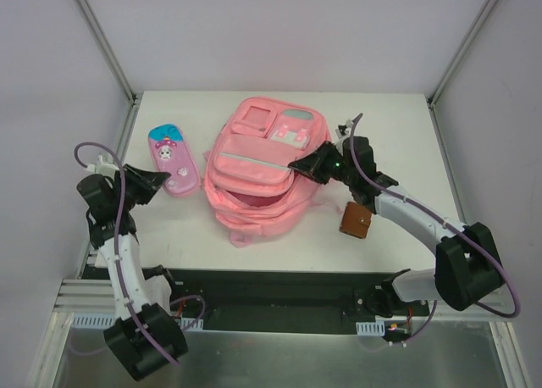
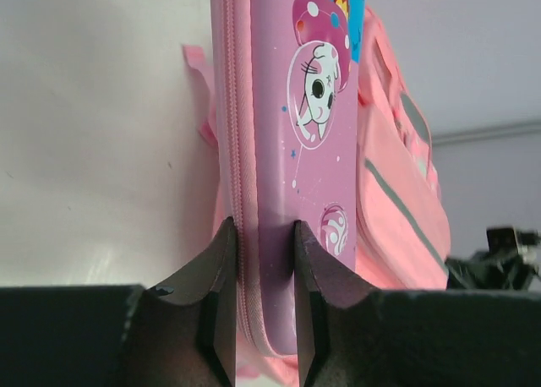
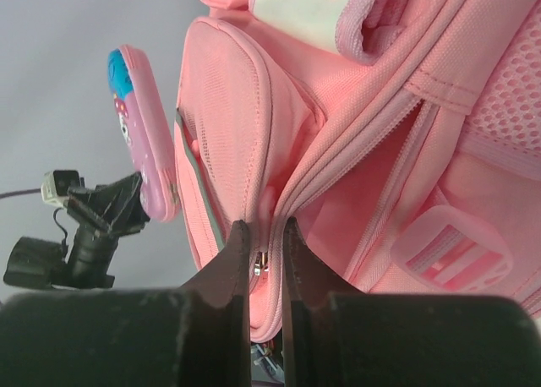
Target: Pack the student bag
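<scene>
The pink pencil case with a cartoon cat is held in my left gripper, whose fingers close round its front end; in the top view it is left of the pink backpack. The backpack lies with its main compartment partly open. My right gripper is shut on the backpack's zipped upper edge at its right side. A pink mesh pocket shows on the backpack's outer side.
A brown rectangular item lies on the white table below my right arm. The table's back right is clear.
</scene>
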